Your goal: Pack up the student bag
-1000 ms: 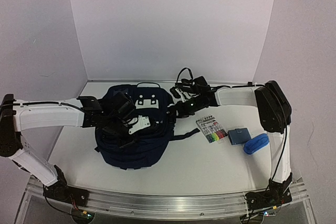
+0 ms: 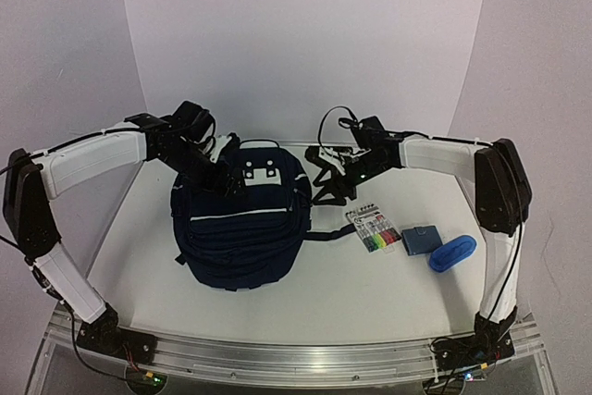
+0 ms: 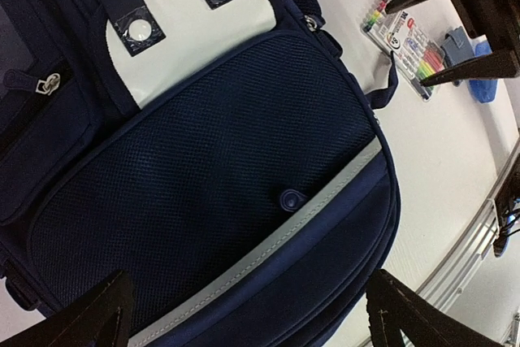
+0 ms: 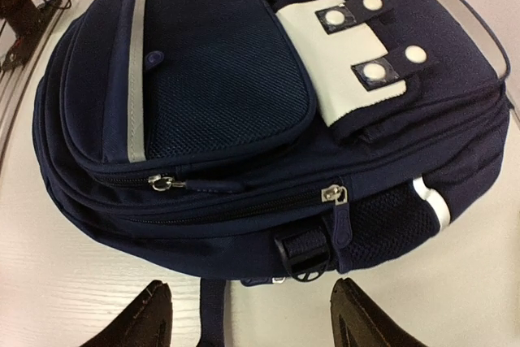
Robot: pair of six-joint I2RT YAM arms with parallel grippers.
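Note:
A navy backpack (image 2: 245, 247) lies front side up on the left half of the table, its white patch and studs facing upward. Above its upper part, my left gripper (image 2: 231, 184) hovers with the fingers apart; in the left wrist view only the bag's front shows between the fingers. Just off the bag's right side is my right gripper (image 2: 317, 190), open and empty. The right wrist view shows a front-pocket zip pull (image 4: 161, 183) and a main zip pull (image 4: 333, 194) along that side. A marker set (image 2: 374, 228), a blue-grey notebook (image 2: 422, 240) and a blue case (image 2: 452, 253) lie to the right.
A dark strap (image 2: 330, 234) stretches from the bag's right side toward the marker set. Bare table (image 2: 361, 298) lies in front of the items and right of the bag. Walls close off the back and both sides.
My left gripper has moved back over the bag from its lower front. The right gripper drew away from the bag's side. The bag sits slightly farther back.

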